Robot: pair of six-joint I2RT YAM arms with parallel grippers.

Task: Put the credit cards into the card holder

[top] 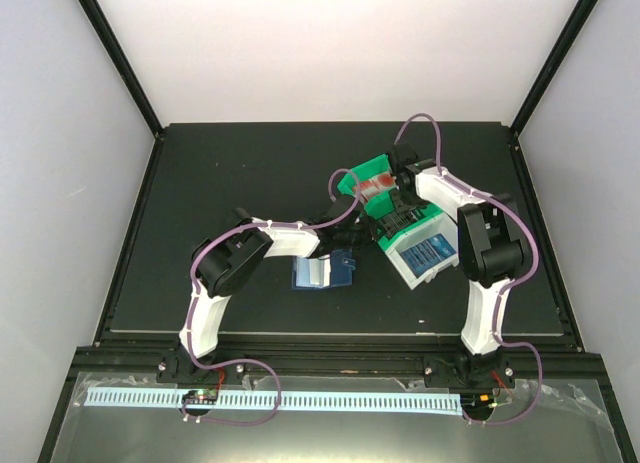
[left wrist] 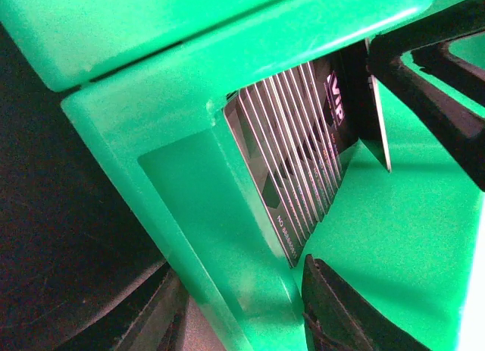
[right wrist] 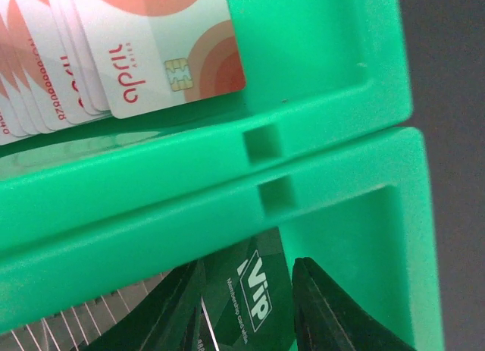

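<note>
In the left wrist view my left gripper straddles the near wall of a green tray [left wrist: 182,177] holding dark cards [left wrist: 288,161]; whether its fingers press on it I cannot tell. The right gripper's dark fingers reach in at the upper right, by an end card. In the right wrist view my right gripper is part open over the black VIP cards [right wrist: 254,283]; whether it grips one is unclear. Red-and-white cards [right wrist: 151,55] fill the neighbouring compartment. An open blue card holder [top: 340,273] lies on the table below my left gripper.
A white tray [top: 412,273] with blue cards adjoins the green trays at the lower right. The black table is clear to the left and back.
</note>
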